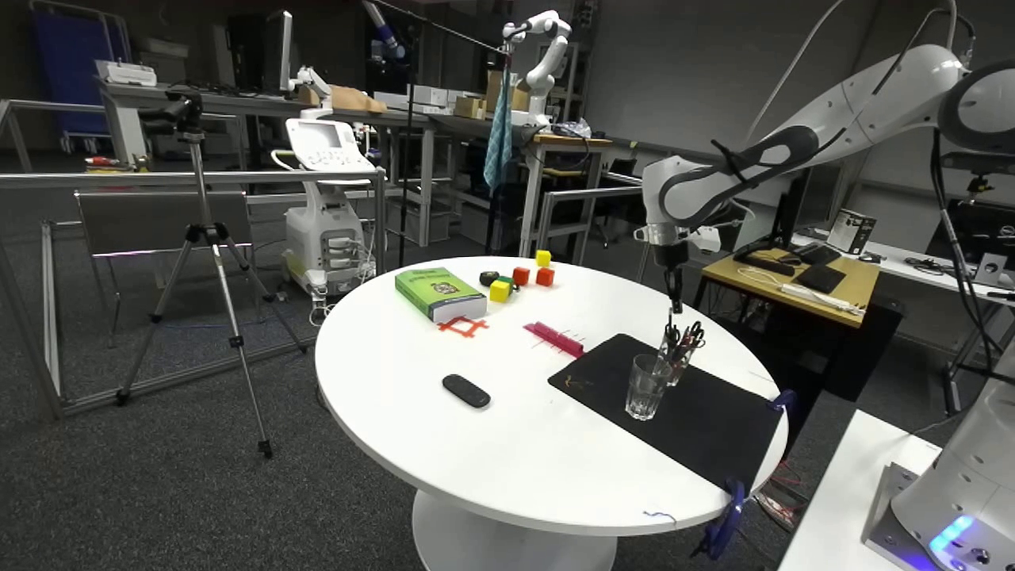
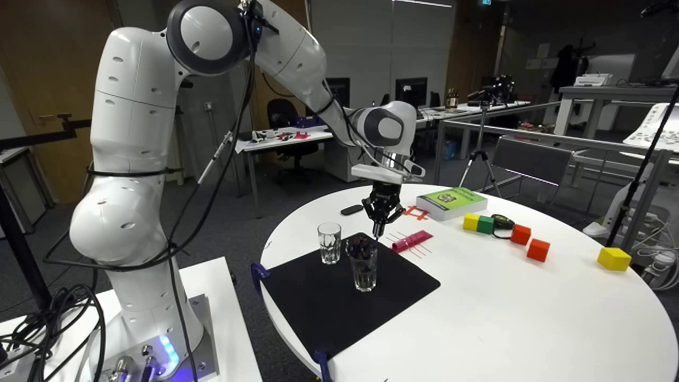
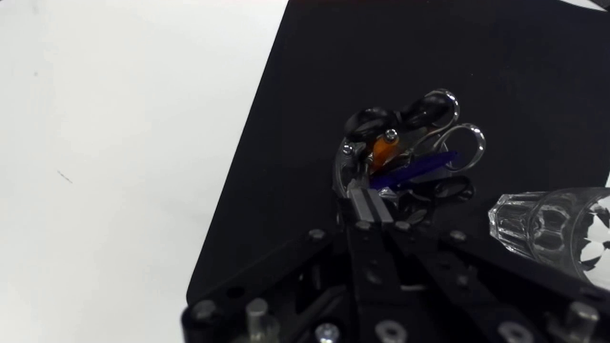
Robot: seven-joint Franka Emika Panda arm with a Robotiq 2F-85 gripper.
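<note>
My gripper (image 1: 676,309) points down just above the glass holding scissors and pens (image 2: 364,272). Its two fingertips are together in the wrist view, and nothing shows between them. Black-handled scissors (image 3: 371,122), metal scissor loops (image 3: 470,146), an orange piece (image 3: 384,151) and a purple pen-like item (image 3: 416,169) stick out of that glass. In the wrist view the fingers partly cover its near side. An empty clear glass (image 1: 644,392) stands upright beside it. Both glasses rest on a black mat (image 2: 312,299).
A pink-red holder with thin sticks (image 1: 554,338), a black remote (image 1: 466,390), a green book (image 1: 438,293) and an orange-red frame (image 1: 463,327) lie on the white table (image 2: 509,318). Coloured cubes (image 2: 538,249) sit farther off. A blue clamp (image 1: 728,522) grips the mat's edge.
</note>
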